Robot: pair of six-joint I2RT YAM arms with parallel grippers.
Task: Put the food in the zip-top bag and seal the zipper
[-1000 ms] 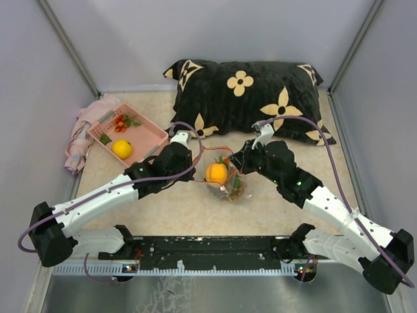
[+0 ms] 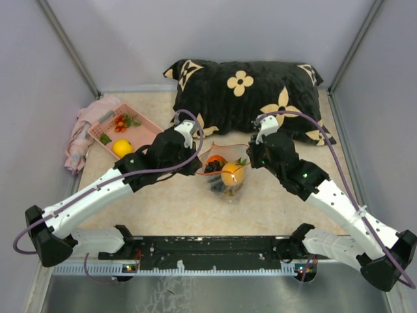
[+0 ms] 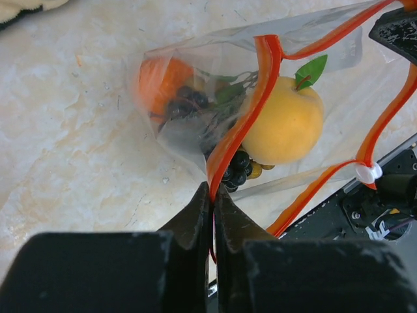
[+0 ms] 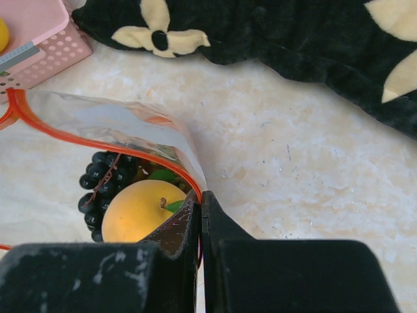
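Note:
A clear zip top bag (image 2: 221, 186) with orange zipper edge hangs between my grippers over the table, holding a large yellow fruit (image 3: 283, 120), black grapes (image 4: 98, 189) and an orange item (image 3: 159, 81). My left gripper pinches one end of the bag's zipper edge, its fingers nearly together. My right gripper is shut on the other end of the edge, in the right wrist view. The bag's mouth stands open between them.
A pink basket (image 2: 140, 134) with a yellow fruit and small items sits at the left beside a pink cloth (image 2: 85, 130). A dark patterned cushion (image 2: 254, 91) lies along the back. The front and right of the table are clear.
Since a second ago both arms have shifted, the right one rightward, stretching the bag wider and turning its contents.

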